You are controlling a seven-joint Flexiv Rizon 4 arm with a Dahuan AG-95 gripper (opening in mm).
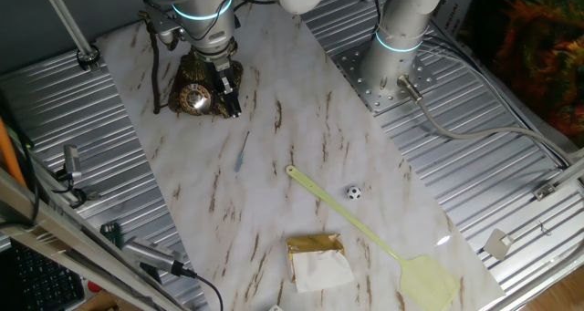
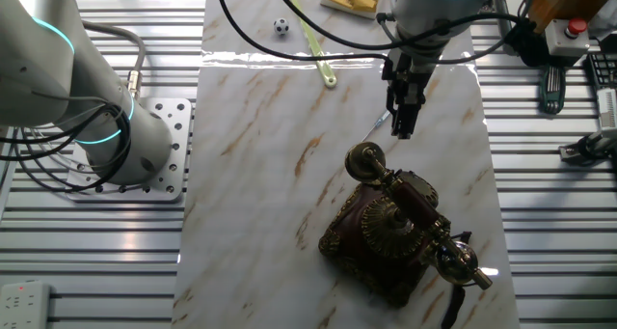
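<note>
An ornate antique-style telephone [image 1: 194, 98] stands on the marble-patterned tabletop, dark red and brass with a round dial. Across its top lies the handset [image 2: 416, 205], one brass end towards the gripper. My gripper [image 2: 403, 134] points down beside the phone. In exterior view 1 the gripper [image 1: 234, 114] overlaps the phone's right edge. Its dark fingers look close together, but their gap is too small to judge. Nothing shows held at the tips. A thin screwdriver-like tool [image 1: 242, 153] lies on the table a little way from the gripper.
A pale green fly swatter [image 1: 342, 211] lies diagonally across the table, with a small black-and-white ball [image 1: 354, 192] beside its handle. Near them sits a gold-and-white packet [image 1: 319, 264]. The robot's base [image 1: 383, 74] stands off the table's side. Much of the middle tabletop is bare.
</note>
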